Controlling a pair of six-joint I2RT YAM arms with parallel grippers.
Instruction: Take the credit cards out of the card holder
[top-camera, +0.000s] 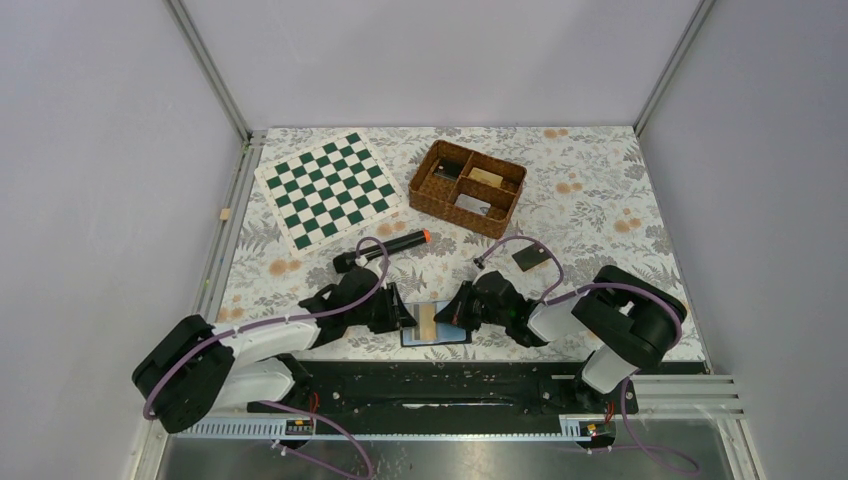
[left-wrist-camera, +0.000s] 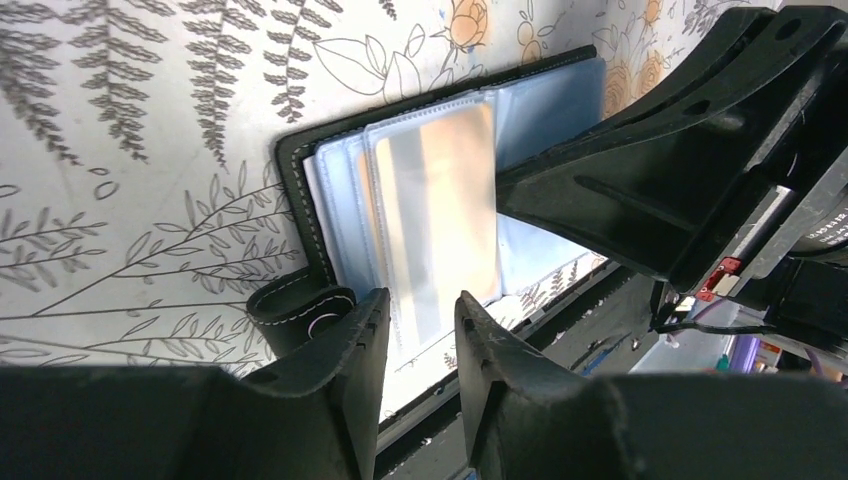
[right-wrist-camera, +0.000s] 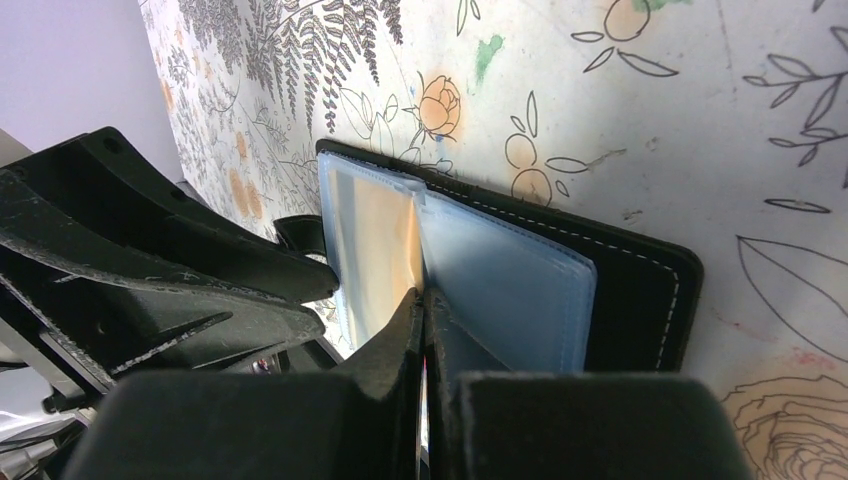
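Observation:
The card holder (top-camera: 437, 339) lies open at the table's front edge, its black cover (right-wrist-camera: 640, 300) under blue-edged clear sleeves (right-wrist-camera: 510, 270). Inside a sleeve is a tan card (left-wrist-camera: 450, 190) with a grey stripe. My left gripper is partly open over the holder's left portion, with a clear gap between its fingertips. From the right, my right gripper comes in shut, its tips at the edge of the sleeve beside the tan card; whether a thin edge is pinched there cannot be told.
A wicker basket (top-camera: 452, 213) with small items stands behind. A black cylinder with an orange end (top-camera: 400, 244) and a checkerboard (top-camera: 330, 190) lie to the left and back. One dark card (top-camera: 531, 257) rests on the right, where the table is mostly free.

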